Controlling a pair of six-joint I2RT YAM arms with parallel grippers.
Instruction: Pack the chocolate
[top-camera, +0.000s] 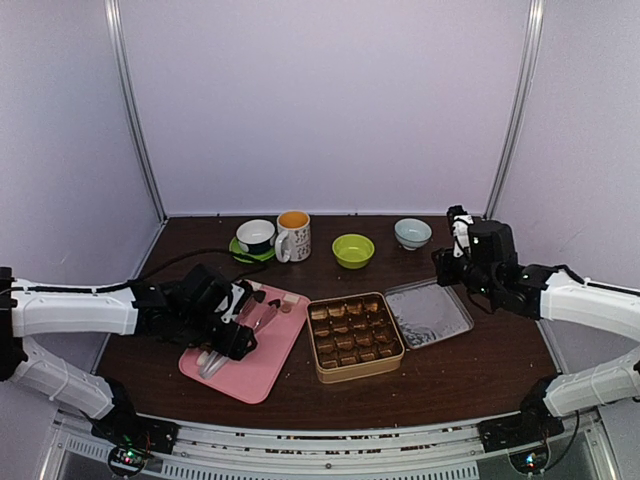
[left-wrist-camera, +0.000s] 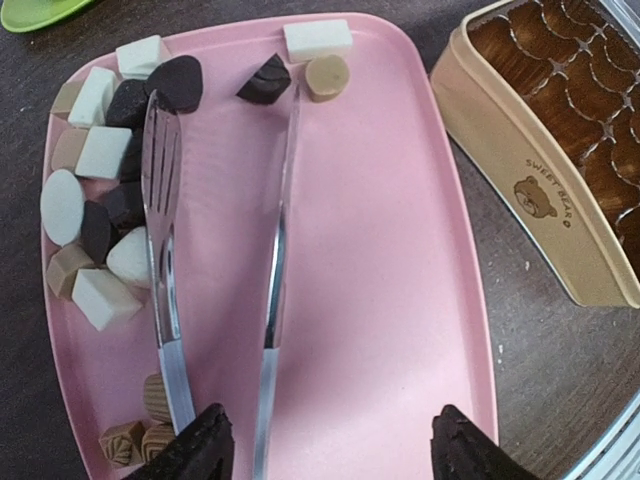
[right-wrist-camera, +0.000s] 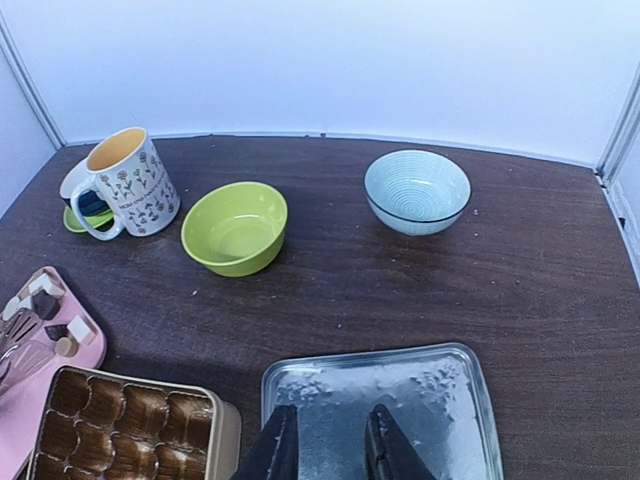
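A pink tray (left-wrist-camera: 380, 250) holds white, dark and brown chocolate pieces (left-wrist-camera: 102, 152), a slotted utensil (left-wrist-camera: 162, 180) and a slim metal utensil (left-wrist-camera: 272, 300). My left gripper hangs over the tray's lower part, fingers apart with the slim metal utensil's handle visible between them. The gold tin with an empty compartmented insert (top-camera: 355, 337) sits right of the tray. My right gripper is raised at the right above a shallow metal tray (right-wrist-camera: 370, 400), fingertips apart, nothing between them.
At the back stand a mug (top-camera: 293, 240), a white bowl on a green plate (top-camera: 255, 233), a green bowl (top-camera: 353, 251) and a pale blue bowl (top-camera: 412, 234). The table's right side is fairly clear.
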